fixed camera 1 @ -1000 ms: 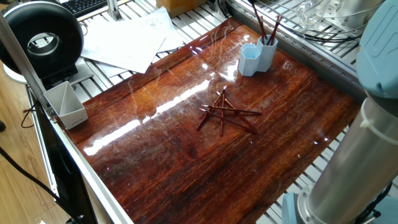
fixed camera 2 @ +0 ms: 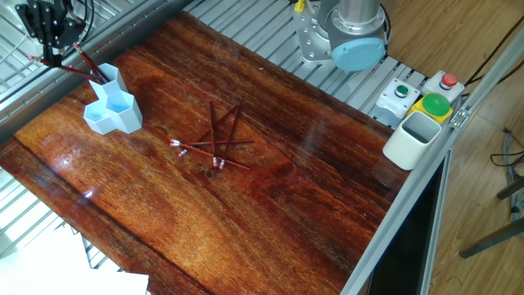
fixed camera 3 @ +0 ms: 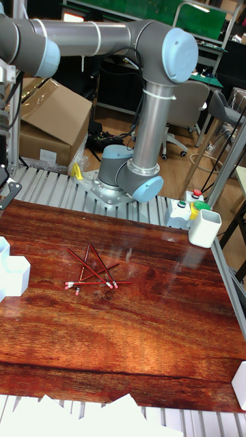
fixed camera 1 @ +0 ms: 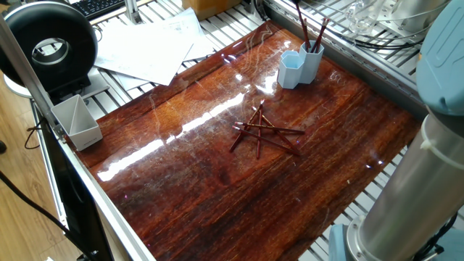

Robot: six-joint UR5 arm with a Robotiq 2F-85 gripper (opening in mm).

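Note:
Several dark red pencils (fixed camera 1: 264,132) lie crossed in a loose pile on the wooden tabletop. A pale blue holder (fixed camera 2: 113,112) of joined hexagonal cups stands near the table's edge. Red pencils (fixed camera 1: 317,38) lean in its rear cup, while the cups facing exterior view 2 look empty. My dark gripper (fixed camera 2: 54,59) is above and beside the holder, its tip at the upper part of one leaning pencil (fixed camera 2: 74,71). Whether its fingers grip that pencil cannot be made out. Exterior view 3 shows only part of the gripper at the left edge.
A white square cup (fixed camera 2: 412,141) stands at a table corner beside the button boxes (fixed camera 2: 434,105). A white box (fixed camera 1: 77,123) sits at a different corner. Papers (fixed camera 1: 148,51) lie off the tabletop. Much of the wooden surface around the pile is bare.
At the top edge of exterior view 1, the dark gripper tip shows slightly more than a second ago. The pile and the holder have not moved.

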